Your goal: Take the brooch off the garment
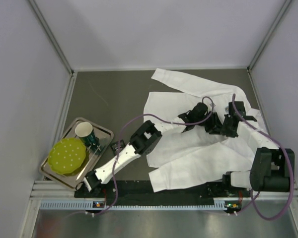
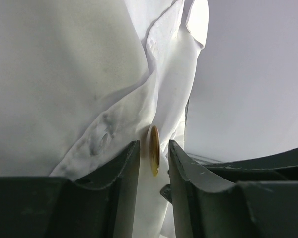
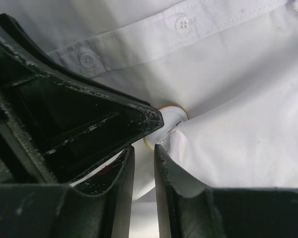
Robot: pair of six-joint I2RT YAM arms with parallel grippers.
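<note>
The round brooch is pinned to the white garment, its gold rim and metal pin showing in the right wrist view. Edge-on in the left wrist view, the brooch lies between the parted fingers of my left gripper, with gaps on both sides. My right gripper is part open, its tips by the lower edge of the brooch near a small cloth fold at the pin. One dark finger of the left gripper covers part of the brooch there. From above, both grippers hide it.
Two buttons sit on the placket behind the brooch. At the left of the table stands a metal tray with a green plate and a cup. Both grippers are very close together. The table's back left is clear.
</note>
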